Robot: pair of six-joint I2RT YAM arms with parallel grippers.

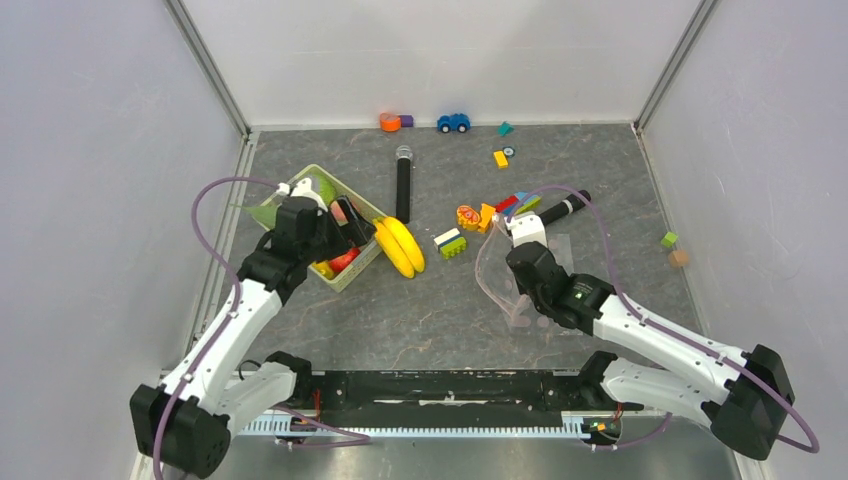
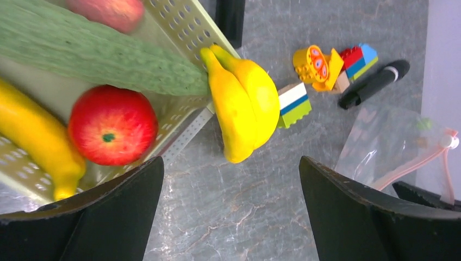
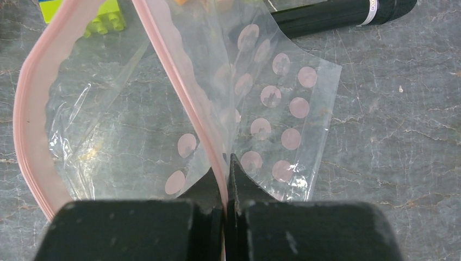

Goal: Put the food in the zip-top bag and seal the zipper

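A bunch of bananas (image 1: 399, 247) (image 2: 243, 106) lies at the right edge of the food basket (image 1: 338, 279), below my open left gripper (image 1: 357, 228), with nothing between its fingers. The basket holds a red apple (image 2: 112, 124), a cucumber (image 2: 98, 54), another banana (image 2: 38, 136) and more produce, partly hidden by the arm in the top view. The clear zip top bag (image 1: 515, 290) (image 3: 125, 125) with pink zipper edges gapes on the right; my right gripper (image 1: 505, 235) is shut on one zipper edge.
Toy blocks (image 1: 449, 243) and toy figures (image 1: 470, 216) lie in the middle, with microphones (image 1: 403, 185) (image 3: 331, 16) nearby. Small toys line the back wall. The front middle of the table is clear.
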